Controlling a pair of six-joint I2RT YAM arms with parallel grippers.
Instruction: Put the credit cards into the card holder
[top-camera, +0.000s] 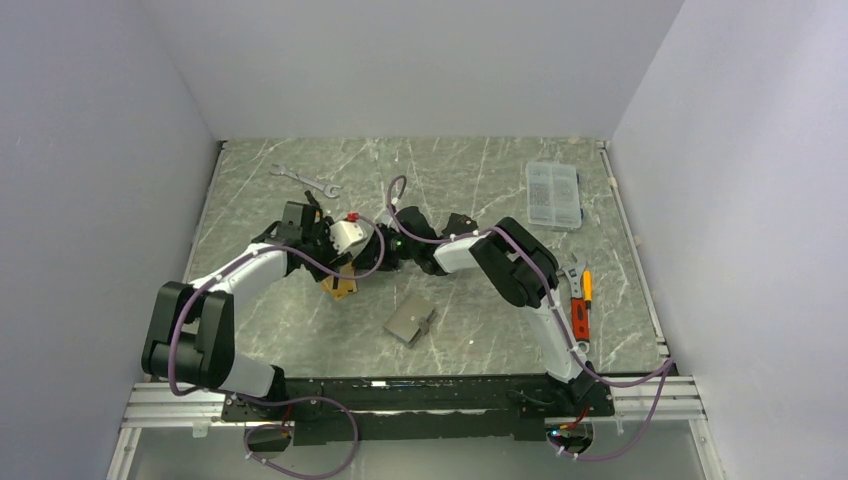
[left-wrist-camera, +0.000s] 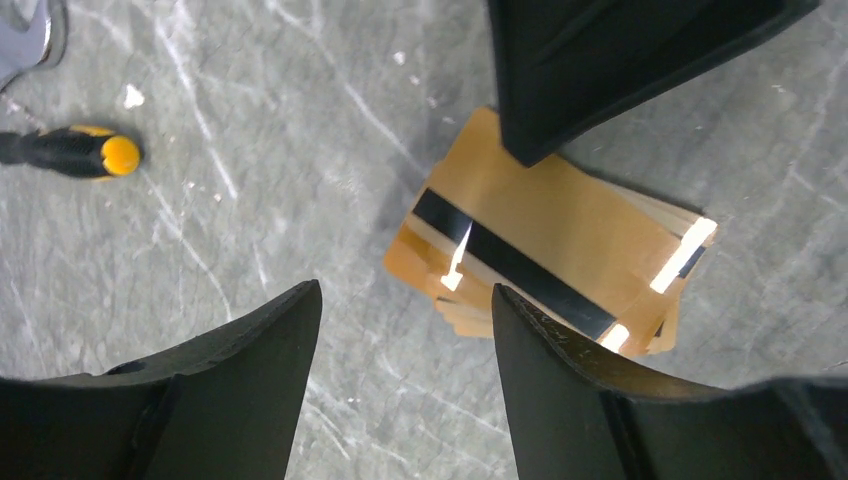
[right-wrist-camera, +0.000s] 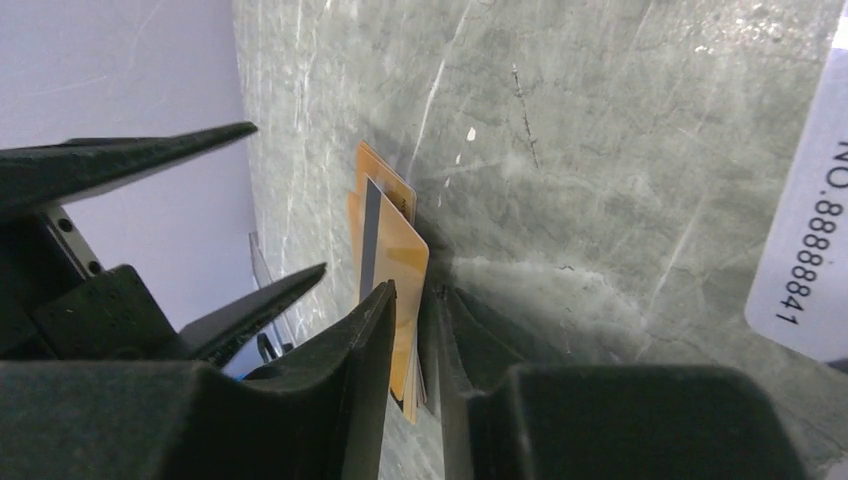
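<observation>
A stack of orange cards (left-wrist-camera: 560, 230) with a black stripe lies slightly fanned on the table, at the front left in the top view. My left gripper is open beside the stack, its right finger close to one card edge and nothing between the fingers. On the stack's other side, my right gripper stands open by a narrow gap, close to the cards; one dark finger (left-wrist-camera: 540, 90) overlaps them in the left wrist view. The grey card holder (top-camera: 410, 319) lies front centre, apart from both grippers. A white numbered card (right-wrist-camera: 815, 240) lies flat at right in the right wrist view.
A wrench (top-camera: 305, 181) and a dark-handled screwdriver (left-wrist-camera: 85, 150) lie behind the left arm. At the right are a clear divided box (top-camera: 553, 195) and a red-handled adjustable wrench (top-camera: 579, 310). Both grippers are crowded together; the front centre is free around the holder.
</observation>
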